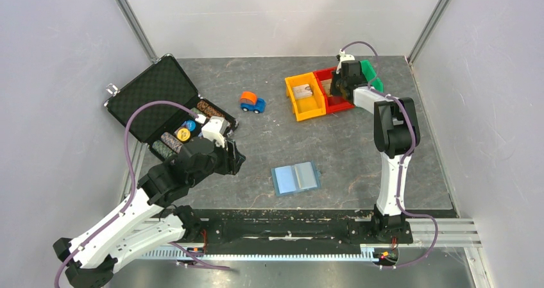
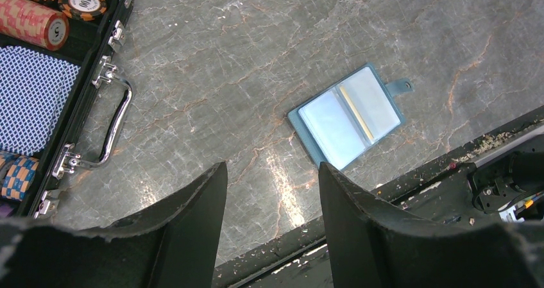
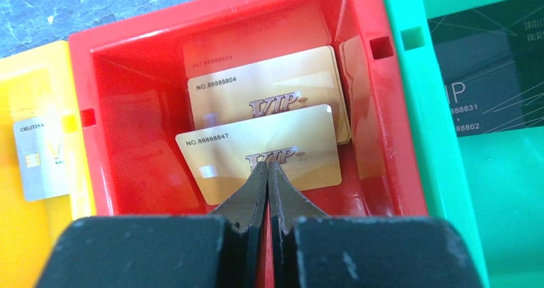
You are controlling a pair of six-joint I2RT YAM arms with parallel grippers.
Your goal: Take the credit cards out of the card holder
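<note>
The blue card holder (image 1: 296, 178) lies spread open on the table, its clear pockets facing up. In the left wrist view the same holder (image 2: 346, 116) shows a pale yellowish strip near its middle. My left gripper is open, with nothing between its fingers, left of the holder. Over the red bin (image 3: 141, 121) my right gripper is shut, its tips in front of a gold VIP card (image 3: 269, 140); no card shows between them. Behind that lies another gold card (image 3: 256, 92). A silver card (image 3: 42, 156) is in the yellow bin, and dark cards (image 3: 491, 67) are in the green bin.
The yellow bin (image 1: 310, 113) and green bin (image 1: 374, 83) flank the red one. A toy truck (image 1: 253, 103) stands left of them. An open case of poker chips (image 1: 151, 99) is at the left. Bare table lies between holder and bins.
</note>
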